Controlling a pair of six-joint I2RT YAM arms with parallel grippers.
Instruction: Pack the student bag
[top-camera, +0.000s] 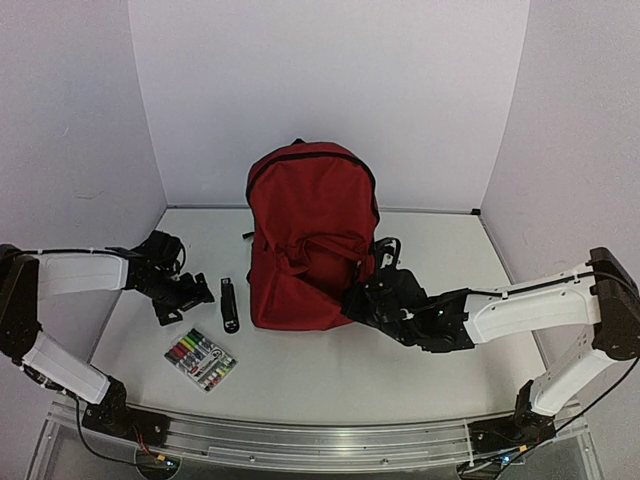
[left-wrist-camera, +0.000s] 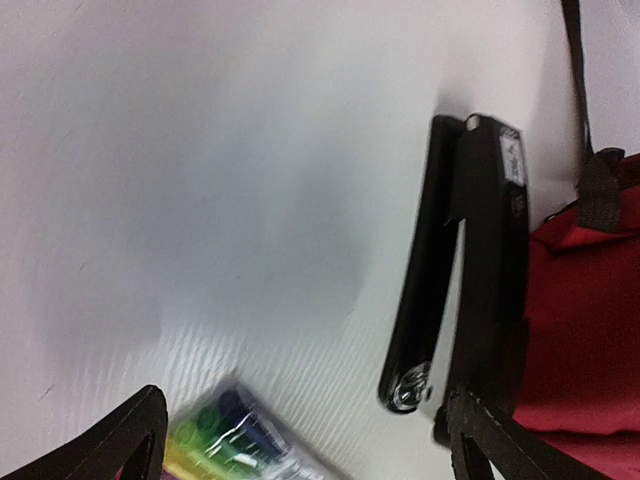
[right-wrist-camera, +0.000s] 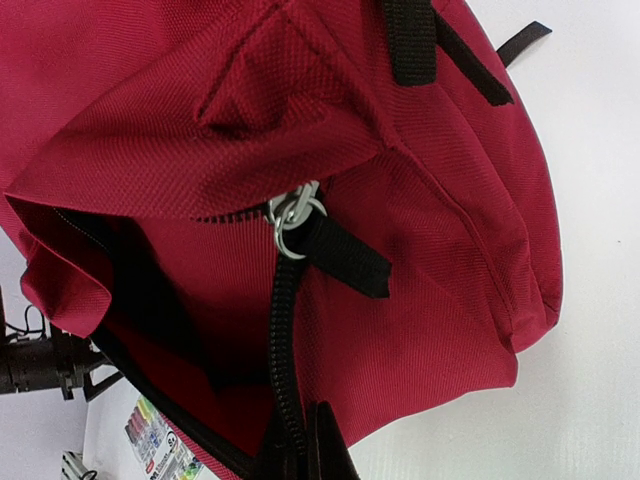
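The red backpack (top-camera: 312, 195) stands upright at the table's middle, its front pocket (right-wrist-camera: 200, 300) gaping. My right gripper (top-camera: 352, 299) is shut on the pocket's zippered edge (right-wrist-camera: 284, 350), the black zipper tape running between its fingers. A black stapler (top-camera: 229, 306) lies just left of the bag; the left wrist view shows the stapler (left-wrist-camera: 490, 250) close to the red cloth. Left of it, my left gripper (top-camera: 192, 303) is open and empty, its fingers (left-wrist-camera: 145, 435) spread wide. Below lies a clear pack of coloured markers (top-camera: 200, 358).
White walls enclose the table (top-camera: 330, 380) on the left, back and right. A metal rail (top-camera: 320, 438) runs along its front edge. Bare surface lies in front of the bag and to its right.
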